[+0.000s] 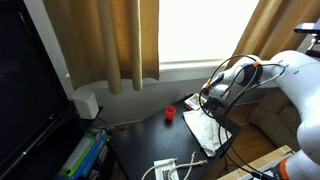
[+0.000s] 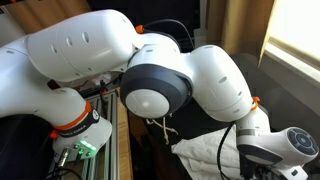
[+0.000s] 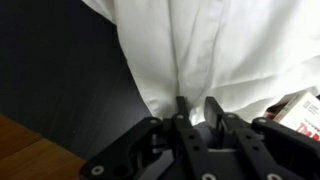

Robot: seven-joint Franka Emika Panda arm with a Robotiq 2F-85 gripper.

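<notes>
A white cloth (image 3: 215, 45) lies creased over the dark table, filling much of the wrist view. The same cloth (image 1: 207, 130) shows on the table's right part in the first exterior view and below the arm in the second. My gripper is over the cloth's edge, fingertips pointing at a raised fold. Its fingers stand only a small gap apart, with white fabric showing in and beyond that gap. Whether the fold is touched cannot be told. In the first exterior view cables and the arm largely hide the gripper.
A red cup (image 1: 170, 113) stands left of the cloth. A pale cable (image 1: 188, 166) lies near the front edge. Beside the fingers in the wrist view is a printed box (image 3: 300, 114). The table's middle left is bare.
</notes>
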